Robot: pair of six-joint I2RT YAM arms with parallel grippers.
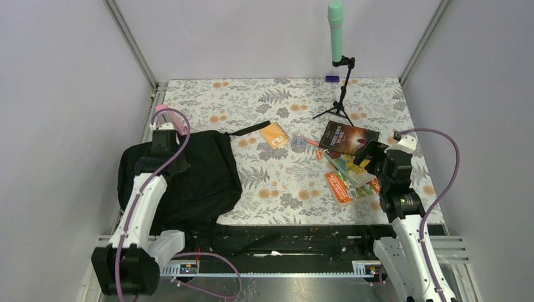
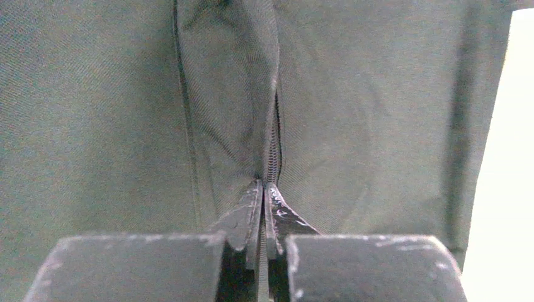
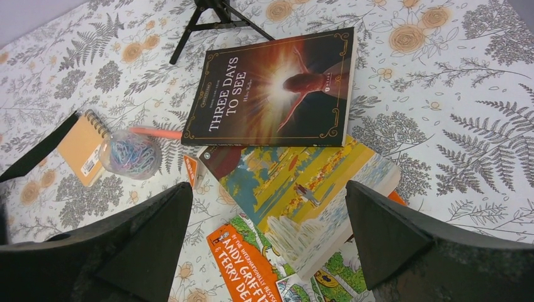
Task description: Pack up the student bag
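The black student bag (image 1: 204,189) lies flat at the table's left. In the left wrist view my left gripper is shut on the fabric flap (image 2: 242,94) that runs beside the bag's zipper (image 2: 273,148). Over the books at the right, my right gripper stands open with nothing between its fingers. Below it a dark book titled "Three Days to See" (image 3: 277,88) overlaps a yellow painted book (image 3: 296,189), which rests partly on an orange and green book (image 3: 242,261). An orange notebook (image 1: 274,135) and a clear round container (image 1: 298,144) lie mid-table.
A black tripod (image 1: 342,100) stands at the back right. The bag's strap (image 1: 250,128) reaches toward the notebook. A pink item (image 1: 171,118) sits beyond the bag, and a small blue object (image 1: 332,79) is by the back wall. The table's middle front is clear.
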